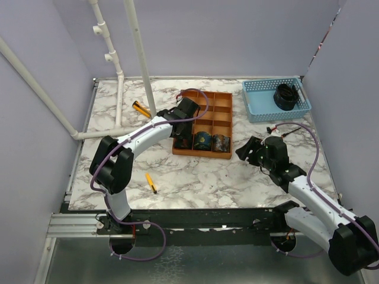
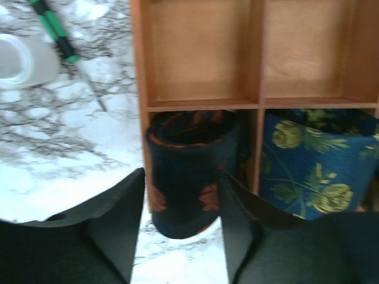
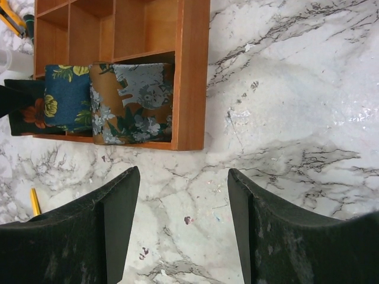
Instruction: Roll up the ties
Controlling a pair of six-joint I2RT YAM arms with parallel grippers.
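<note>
Three rolled ties stand in the front row of the wooden divider box (image 1: 202, 152). At left is a dark tie with orange flowers (image 2: 189, 163); in the middle, a blue tie with yellow flowers (image 2: 311, 168); at right, a brown and grey flowered tie (image 3: 133, 103). Over the front of the dark tie, my left gripper is open, its fingers spread to either side of the roll in the left wrist view. My right gripper is also open, over bare table to the right of the box, with nothing between its fingers.
A blue basket (image 1: 257, 110) at the back right holds a black coil (image 1: 286, 96). A green-handled screwdriver (image 2: 54, 29) and white roll (image 2: 26, 62) lie left of the box. A yellow tool (image 1: 150, 183) lies at front left. The front middle table is clear.
</note>
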